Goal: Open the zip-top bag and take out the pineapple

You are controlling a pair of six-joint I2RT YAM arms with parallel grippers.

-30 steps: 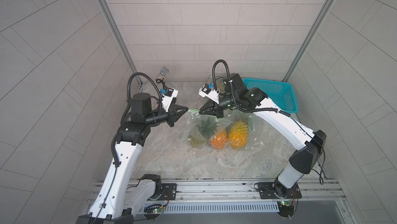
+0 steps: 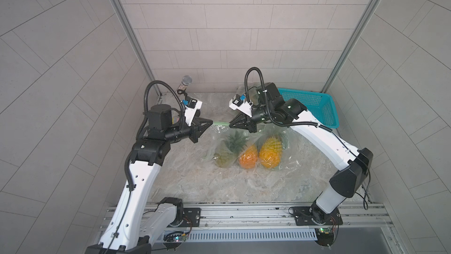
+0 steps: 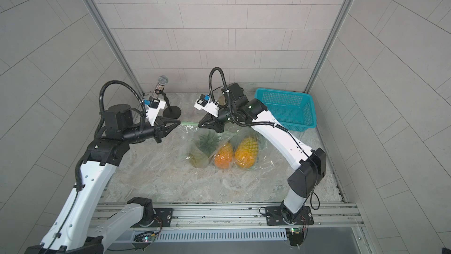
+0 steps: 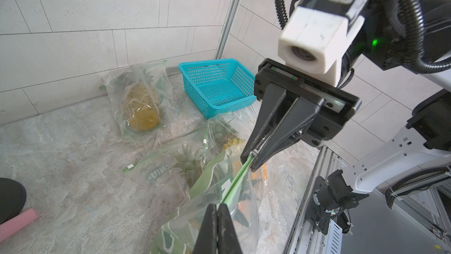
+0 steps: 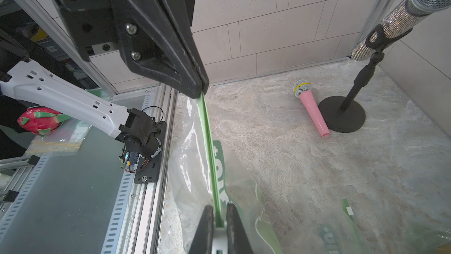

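Clear bags on the table hold a pineapple (image 2: 270,153), an orange fruit (image 2: 248,156) and a leafy greenish fruit (image 2: 225,156). The green zip top (image 5: 207,146) of a bag is stretched between my grippers in mid-air above them. My left gripper (image 2: 210,122) is shut on one end of the zip strip, seen at its fingertips in the right wrist view. My right gripper (image 2: 231,125) is shut on the other end, as the left wrist view shows. The bag below the strip hangs crumpled and translucent.
A blue basket (image 4: 216,85) stands at the back right, with a bagged round item (image 4: 140,106) beside it. A microphone stand (image 5: 341,113) and pink microphone (image 5: 313,113) are at the back left. The front of the table (image 2: 225,188) is clear.
My right gripper has shifted slightly right and up, with the zip strip between the grippers. The left arm is nearly still.
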